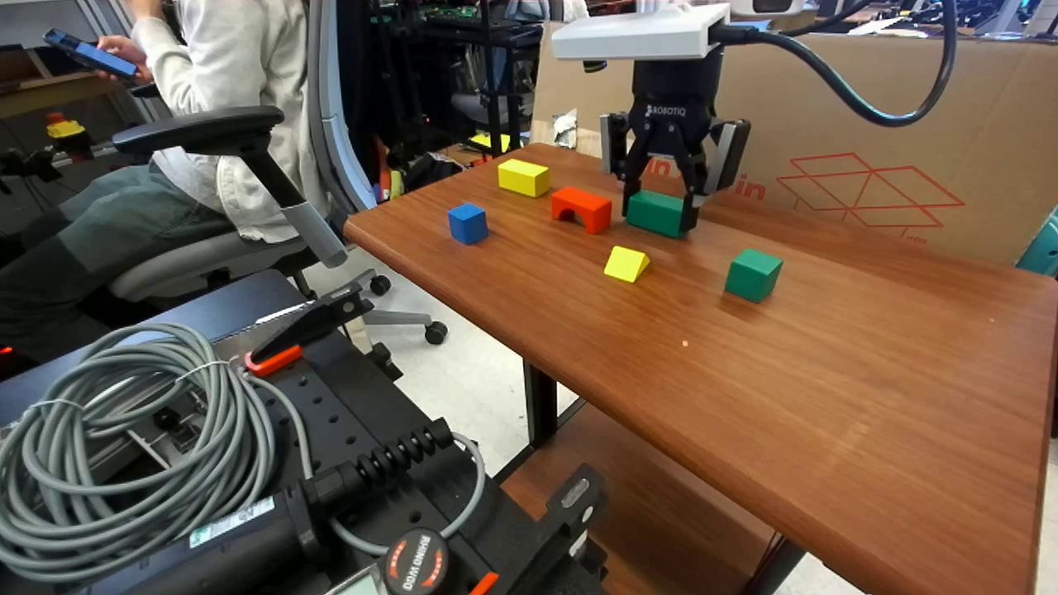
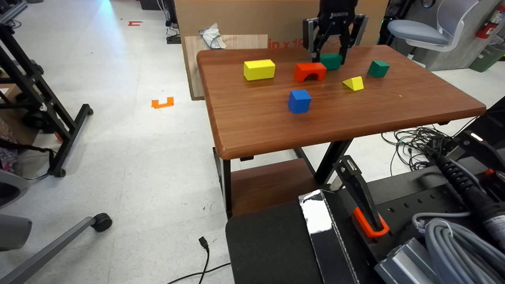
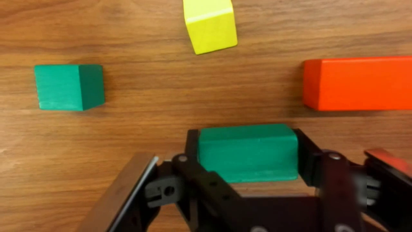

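A long green block [image 3: 249,154] lies on the table toward its back edge. My gripper [image 1: 657,213] is lowered around it, one finger at each end of its length. In the wrist view the fingers [image 3: 191,143] meet both ends with no gap that I can see, and the block rests at table height. In exterior view 2 the same green block [image 2: 331,61] shows between the fingertips, partly covered by them.
Close by stand a red arch [image 1: 582,209], a yellow wedge [image 1: 625,264] and a green cube [image 1: 751,274]. Farther off are a blue cube [image 2: 299,101] and a yellow block [image 2: 259,70]. A cardboard sheet [image 1: 843,129] rises behind the table. The front right of the tabletop is clear.
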